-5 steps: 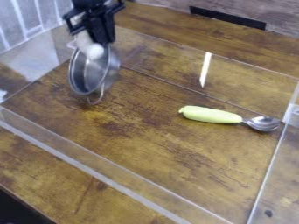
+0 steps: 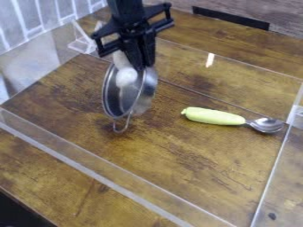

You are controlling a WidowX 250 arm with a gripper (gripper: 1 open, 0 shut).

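My black gripper [image 2: 130, 51] is in the upper middle, holding a shiny metal pan or bowl [image 2: 140, 97] tilted nearly upright, with a round white object visible at its inner side. A thin wire loop hangs below it. Whether the fingers are fully closed is partly hidden. On the wooden table [image 2: 142, 186], to the right, lies a metal spoon with a thick pale green corn-like handle.
A clear plastic or glass edge runs around the work area. A small white strip [image 2: 210, 59] is at the back. The front and middle of the table are free.
The gripper and metal pan have moved right and toward the camera, somewhat lower in the view. The spoon has not moved.
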